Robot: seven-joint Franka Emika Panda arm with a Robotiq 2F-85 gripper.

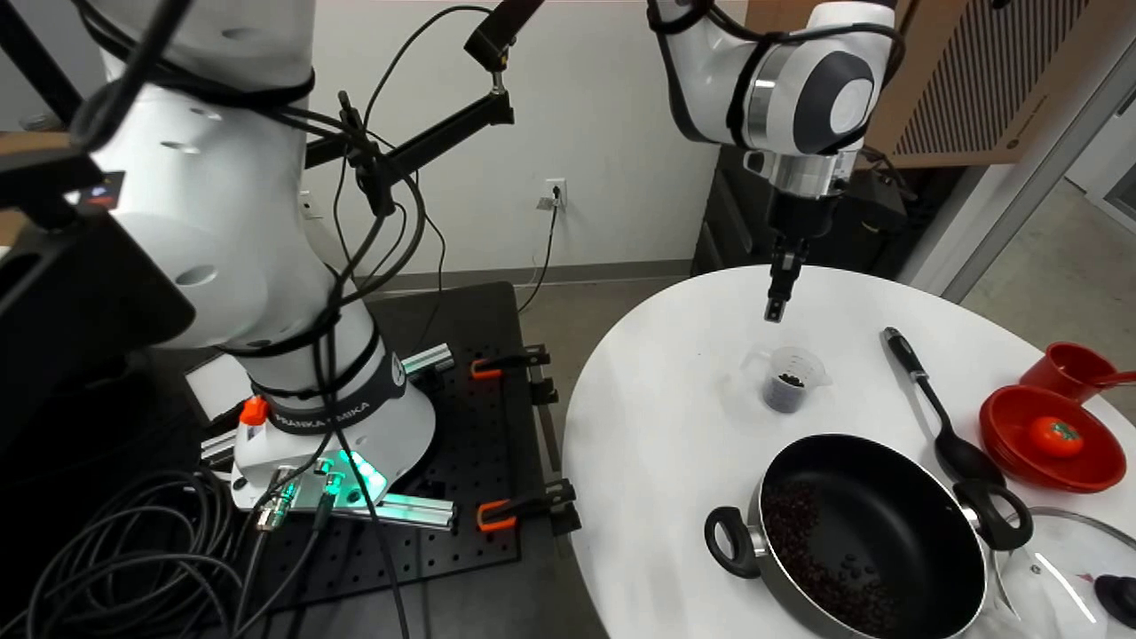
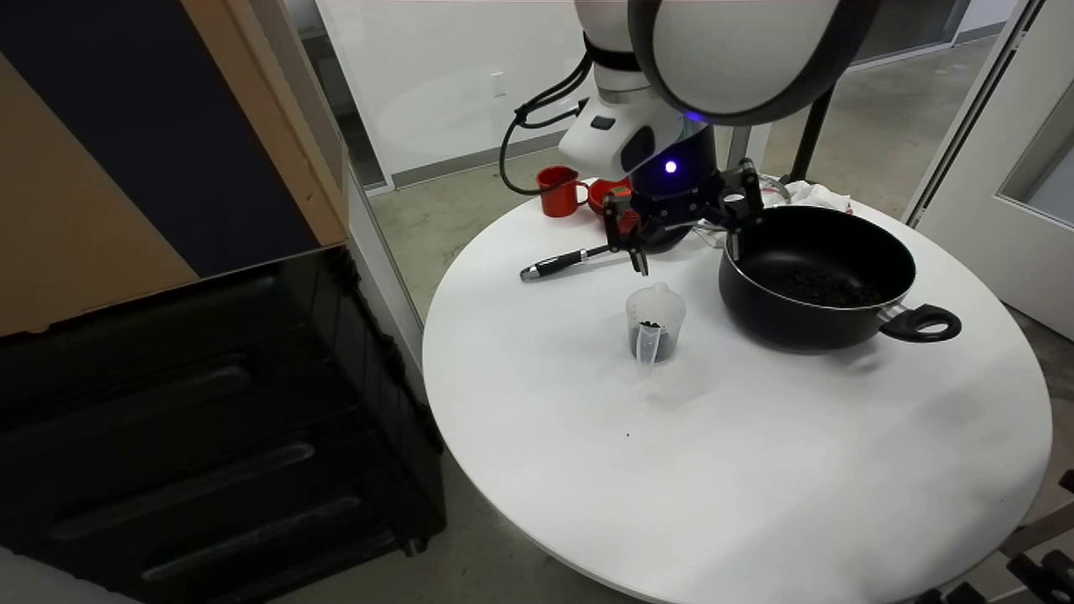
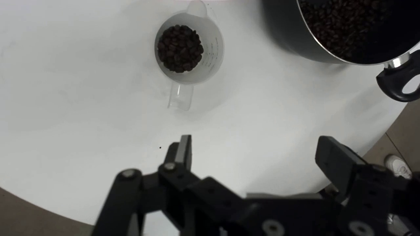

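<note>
A clear measuring cup (image 1: 789,380) stands upright on the white table, dark beans in its bottom. From above, the wrist view shows the cup (image 3: 214,51) with its handle pointing toward my gripper. The fingers are wide apart, with only bare tabletop seen between them. In exterior view 1 my gripper (image 1: 775,309) hangs above the table, higher than the cup and apart from it. A black pot (image 1: 905,500) beside the cup holds more dark beans, heaped toward one side. In exterior view 2 the cup (image 2: 669,307) sits left of the pot (image 2: 775,317).
A black spoon (image 1: 937,410) lies behind the pot. Near the table's edge are a red bowl (image 1: 1006,453) with a tomato (image 1: 1054,436), a red mug (image 1: 1060,367) and a glass lid (image 1: 1049,575). Bare tabletop (image 2: 564,433) surrounds the cup on the side away from the pot.
</note>
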